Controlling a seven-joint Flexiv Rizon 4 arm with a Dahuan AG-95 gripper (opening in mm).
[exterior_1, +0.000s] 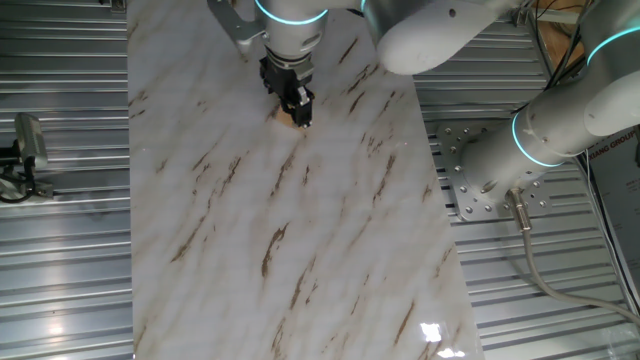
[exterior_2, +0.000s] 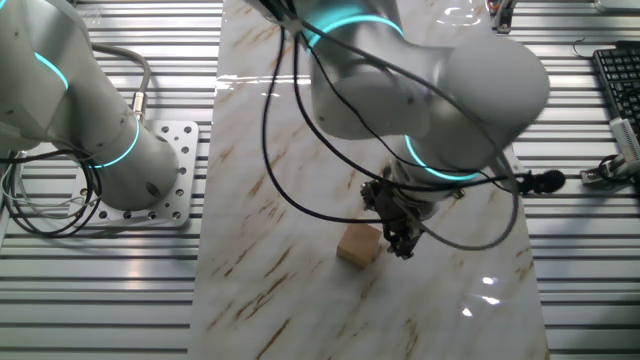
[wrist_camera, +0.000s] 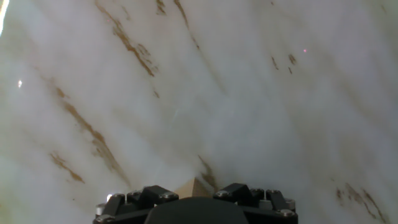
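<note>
A light wooden block (exterior_2: 358, 245) lies on the marble-patterned table, in plain sight in the second exterior view. Just beside it in that view is my gripper (exterior_2: 401, 247), pointing down. The first exterior view has the gripper (exterior_1: 302, 120) in front of the block, whose edge (exterior_1: 285, 117) shows at its left. In the wrist view the gripper is open, its two fingers apart. Between them a corner of the block (wrist_camera: 193, 187) shows, the rest hidden by the gripper's body. Whether the fingers stand around the block or above it, I cannot tell.
The marble tabletop (exterior_1: 280, 250) is otherwise bare, with wide free room. Ribbed metal rails flank it. A camera-like device (exterior_1: 28, 150) stands off the left edge, and the arm's base (exterior_1: 495, 165) is on the right. Loose cables (exterior_2: 270, 150) hang around the arm.
</note>
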